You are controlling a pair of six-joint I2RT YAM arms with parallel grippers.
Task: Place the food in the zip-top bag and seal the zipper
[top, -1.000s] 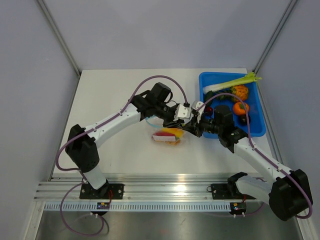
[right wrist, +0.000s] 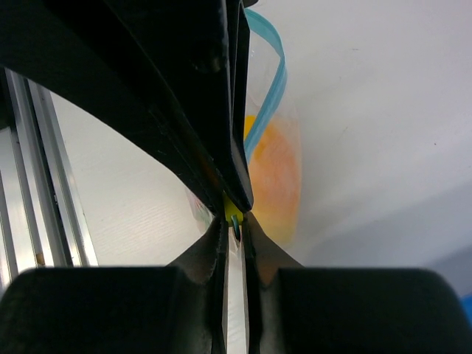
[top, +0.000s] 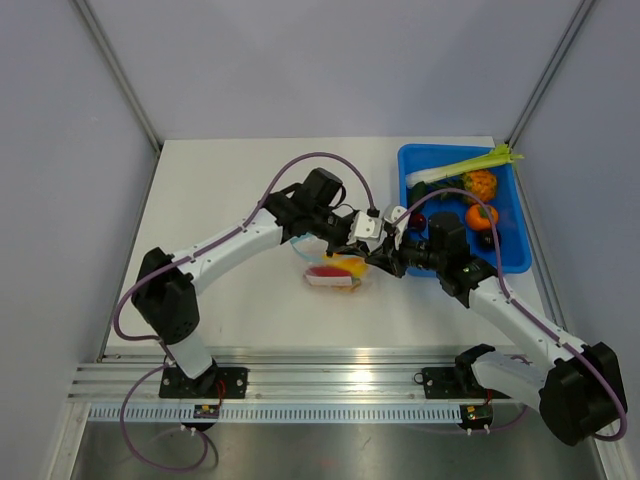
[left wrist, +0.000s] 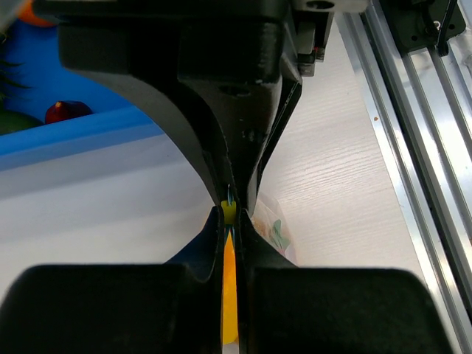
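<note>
A clear zip top bag (top: 333, 274) lies at the table's middle, yellow-orange and red food showing through it. In the right wrist view its blue zipper strip (right wrist: 270, 103) curves up behind the other gripper. My two grippers meet tip to tip over the bag. The right gripper is shut on a small yellow zipper slider (right wrist: 234, 212). Close against that same slider (left wrist: 229, 212), my left gripper is shut; whether thin bag edge lies between its fingers is hidden. From above, the arms cover the zipper's right end.
On the right stands a blue tray (top: 457, 152) holding a leek (top: 455, 167), an orange (top: 482, 217) and other produce. Its near side is close to the right arm. Bare white table (top: 225, 310) lies to the left and front.
Both arms keep nearly the same pose over the bag. Only very slight shifts of the grippers show; the bag stays in place.
</note>
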